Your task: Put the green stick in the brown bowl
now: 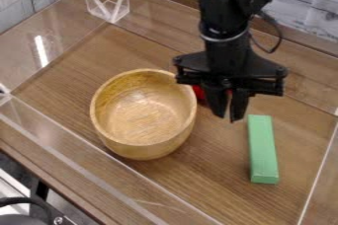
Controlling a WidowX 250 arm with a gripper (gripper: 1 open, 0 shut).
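A light green stick lies flat on the wooden table at the right, clear of everything around it. The brown bowl, round and shallow, stands left of centre, with no stick visible inside. My black gripper hangs between the two, above the table, its tips to the upper left of the stick and apart from it. How far its fingers are spread is hard to make out against the dark body.
A small red object is partly hidden behind the gripper, near the bowl's right rim. A clear or white framed item stands at the far upper left. Dark cables run along the lower left corner. Bare table surrounds the stick.
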